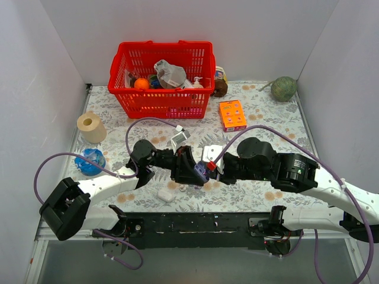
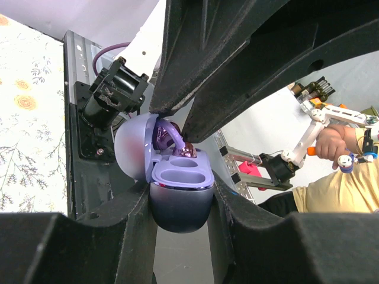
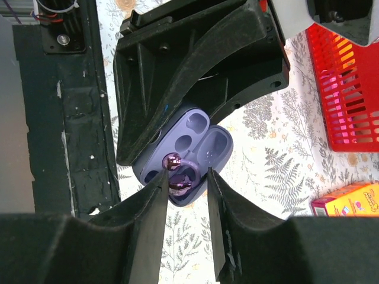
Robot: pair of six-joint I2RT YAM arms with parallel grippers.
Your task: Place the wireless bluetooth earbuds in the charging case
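Note:
The lilac charging case is open, pinched between the fingers of my left gripper above the table. One lilac clip-shaped earbud with shiny purple ends sits at one side of the case; whether it is fully seated I cannot tell. Oval hollows beside it look empty. My right gripper is open, its two fingertips on either side of that earbud, close to the case. Seen from the left wrist, the right gripper's dark fingers come down over the earbud. From the top, both grippers mostly cover the case.
A small white object lies on the patterned table near the left gripper. The red basket stands at the back, with an orange box to its right. A paper roll and blue item are at left.

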